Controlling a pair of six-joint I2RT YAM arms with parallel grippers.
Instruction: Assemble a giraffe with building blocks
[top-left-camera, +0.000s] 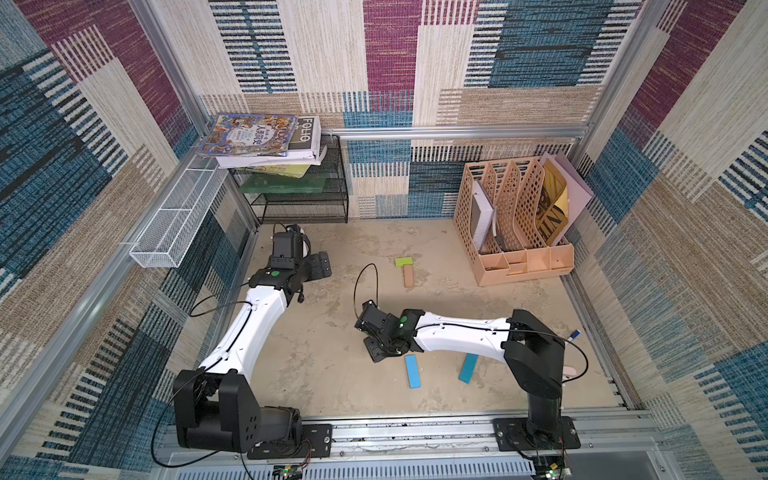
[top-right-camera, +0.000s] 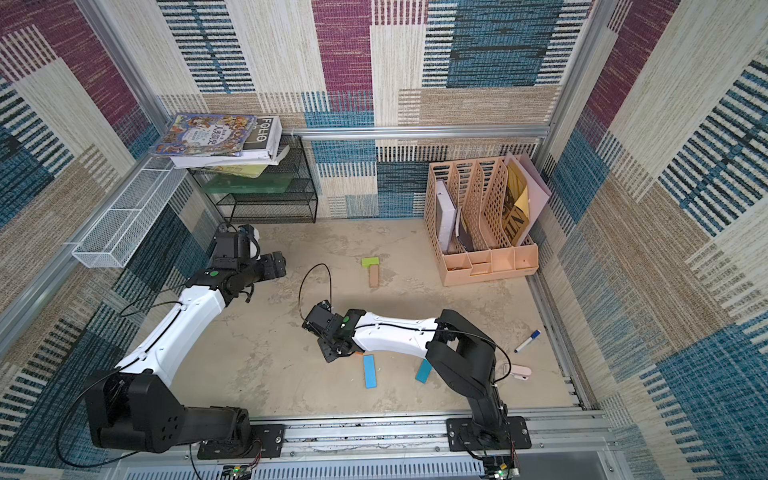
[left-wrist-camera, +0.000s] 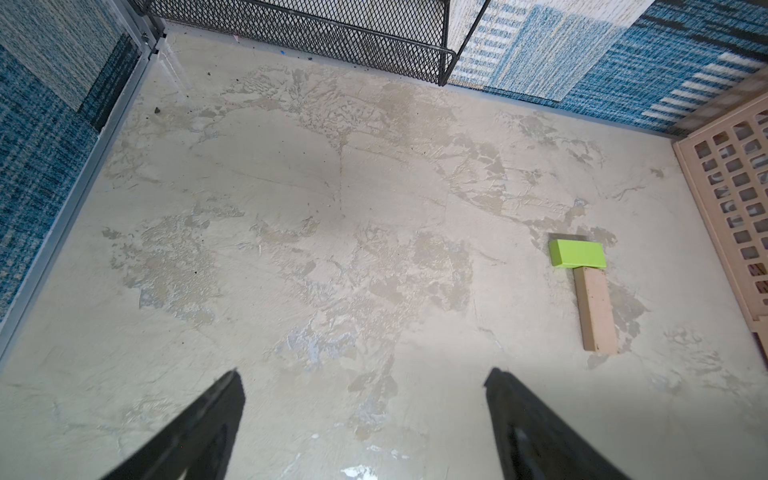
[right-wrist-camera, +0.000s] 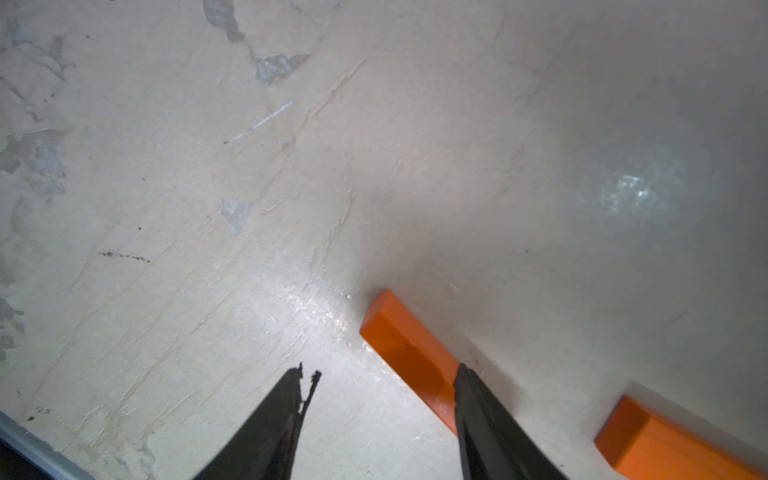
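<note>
My right gripper is part open above an orange block (right-wrist-camera: 412, 360), which lies by its right finger with nothing visibly held. A second orange block (right-wrist-camera: 664, 444) lies to the right in the right wrist view. My left gripper stands open and empty at the left of the table. A green block (left-wrist-camera: 576, 253) lies against the end of a tan block (left-wrist-camera: 595, 312) at the back middle. A light blue block (top-left-camera: 413, 371) and a teal block (top-left-camera: 469, 368) lie near the front edge.
A peach file organizer (top-left-camera: 524, 260) stands back right, a black wire rack (top-left-camera: 297, 216) with books back left. A marker (top-right-camera: 528, 341) and a pink object (top-right-camera: 520, 371) lie at right. The table's left middle is clear.
</note>
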